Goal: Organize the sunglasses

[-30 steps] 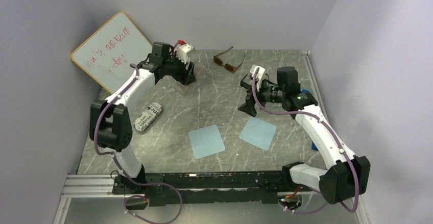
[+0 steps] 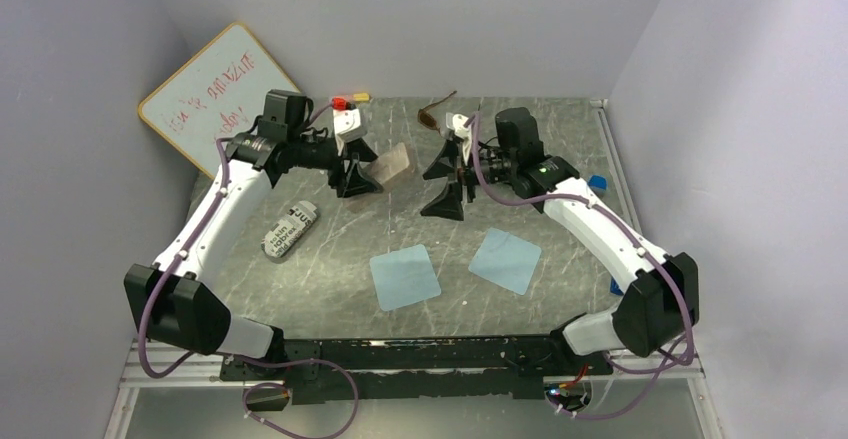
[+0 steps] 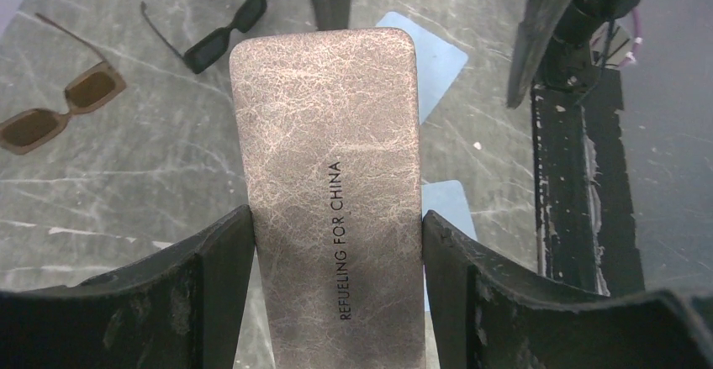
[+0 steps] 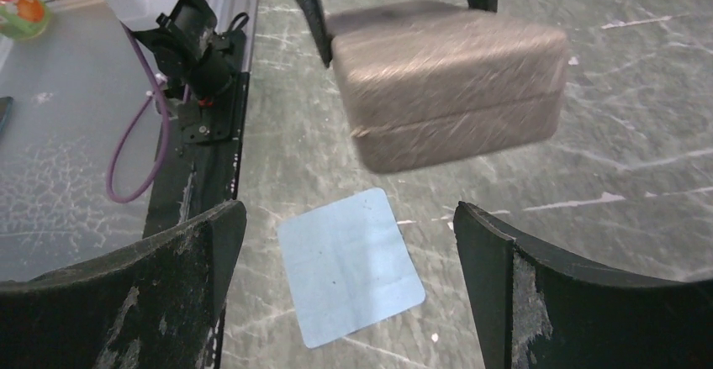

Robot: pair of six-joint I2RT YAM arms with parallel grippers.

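My left gripper (image 2: 355, 174) is shut on a beige glasses case (image 3: 334, 117) printed "REFUELING FOR CHINA", held in the air over the middle-back of the table. My right gripper (image 2: 445, 189) stands open facing the case (image 4: 454, 83), which is just beyond its fingers. In the left wrist view, brown sunglasses (image 3: 92, 90) and black sunglasses (image 3: 210, 45) lie on the marble table; in the top view the brown pair (image 2: 428, 114) is at the back, partly hidden by the right arm.
Two light blue squares (image 2: 405, 278) (image 2: 505, 262) lie at the front middle. A printed pouch (image 2: 288, 229) lies at left, and a whiteboard (image 2: 200, 99) leans at back left. Small blue objects (image 2: 597, 182) sit at the right edge.
My left gripper has moved up and toward the front with the case. My right gripper has moved left toward it, narrowing the gap between the two.
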